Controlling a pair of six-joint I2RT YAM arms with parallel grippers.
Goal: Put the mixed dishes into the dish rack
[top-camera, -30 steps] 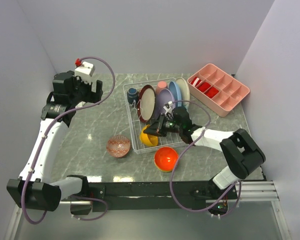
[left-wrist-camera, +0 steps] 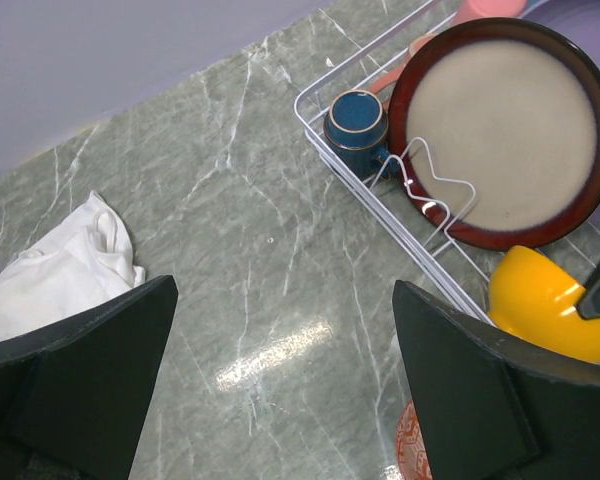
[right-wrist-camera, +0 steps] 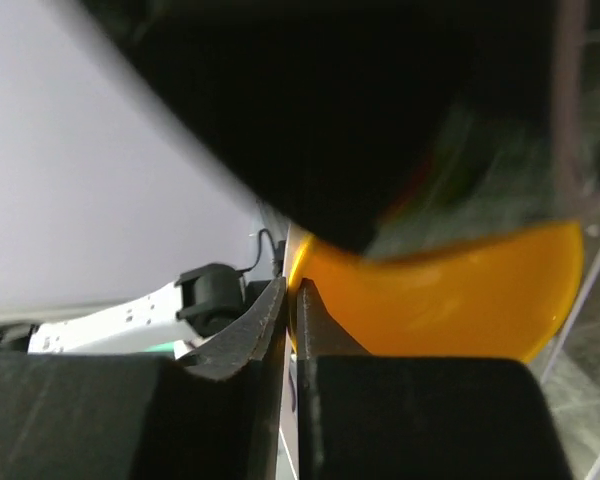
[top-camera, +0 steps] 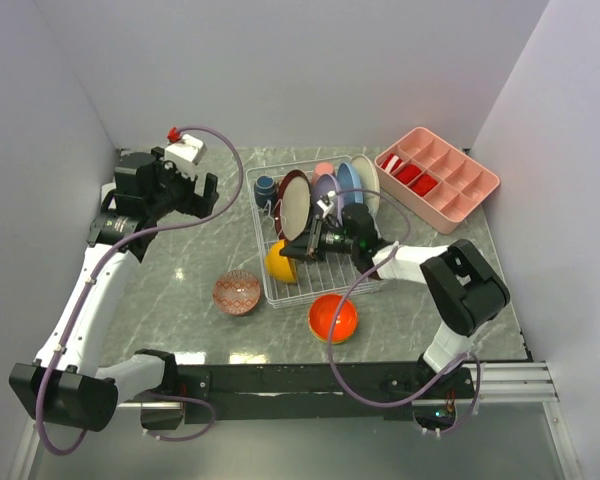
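The dish rack (top-camera: 325, 290) holds several plates, a blue mug (top-camera: 265, 188) and a pink cup. A yellow bowl (top-camera: 277, 263) stands on its side at the rack's front left, with my right gripper (top-camera: 298, 248) at its upper rim; the right wrist view shows that rim between the fingers, but whether they grip it is unclear. My left gripper (top-camera: 195, 195) is open and empty above the counter, left of the rack. A patterned bowl (top-camera: 237, 292) and an orange bowl (top-camera: 332, 318) lie on the counter in front.
A pink divided bin (top-camera: 460, 190) with red items sits at the back right. A white cloth (left-wrist-camera: 60, 265) lies on the left counter. The middle-left counter is clear.
My right gripper and forearm have shifted up and left, and the yellow bowl now stands more upright on its side, slightly further left. The left arm has moved slightly right.
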